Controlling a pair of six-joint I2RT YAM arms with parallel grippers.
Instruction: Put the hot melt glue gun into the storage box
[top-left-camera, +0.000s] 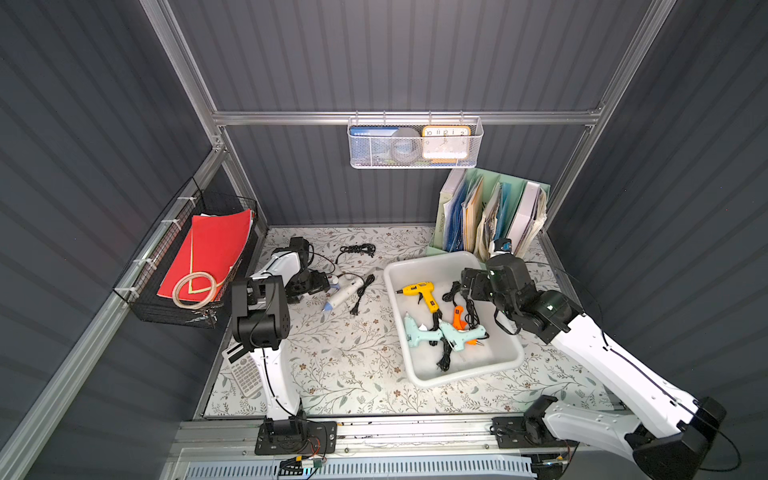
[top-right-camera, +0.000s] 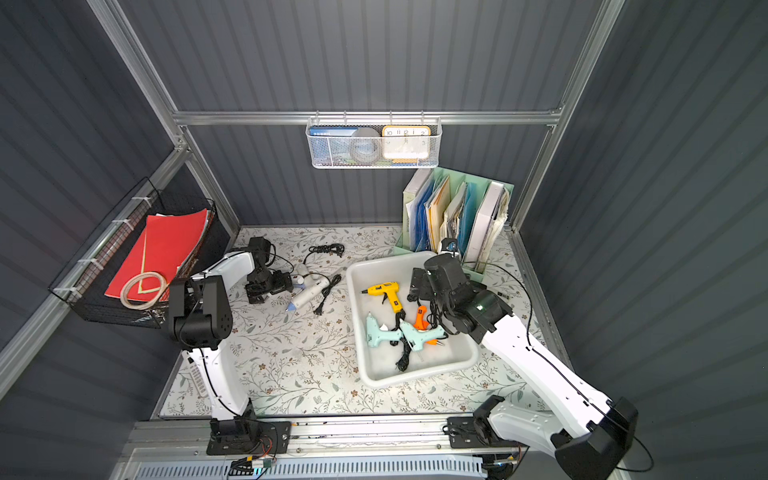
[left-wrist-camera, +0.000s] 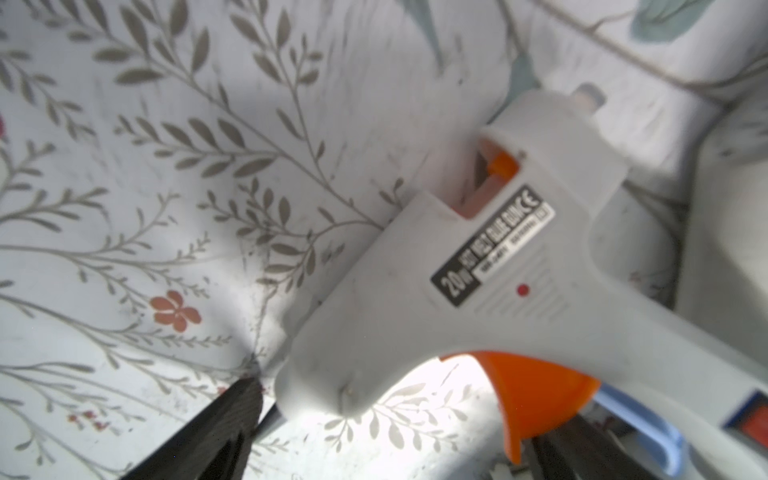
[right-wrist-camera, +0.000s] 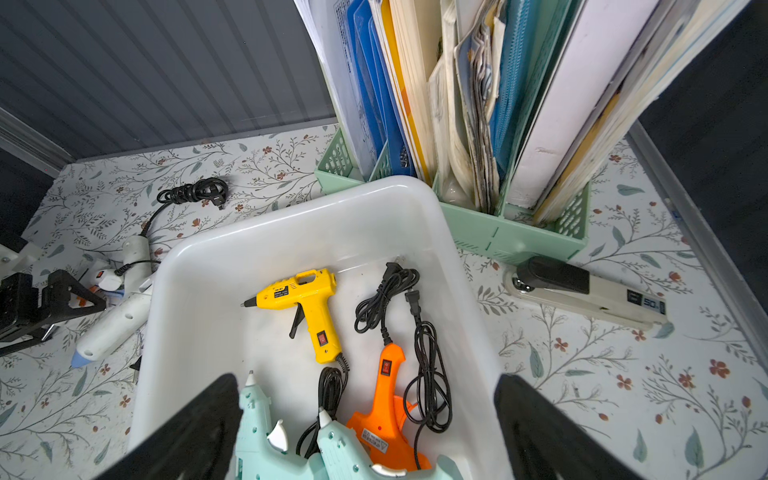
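A white hot melt glue gun (left-wrist-camera: 416, 312) with an orange trigger (left-wrist-camera: 544, 392) lies on the table, large in the left wrist view. My left gripper stands open over it, its blurred fingers (left-wrist-camera: 209, 440) near the nozzle end and the trigger. In the top left view that gripper mostly hides the gun. Another white tool with a blue tip (top-left-camera: 344, 294) lies just right of it. The white storage box (right-wrist-camera: 280, 222) holds a yellow glue gun (right-wrist-camera: 308, 304), an orange one (right-wrist-camera: 388, 408) and two mint-green ones. Above the box, my right gripper is open and empty.
Coiled black cords (top-left-camera: 357, 249) lie behind and beside the tools. A file rack (right-wrist-camera: 512, 228) stands behind the box, with a stapler (right-wrist-camera: 592, 296) to its right. A calculator (top-left-camera: 246, 376) sits at front left. The front middle of the table is clear.
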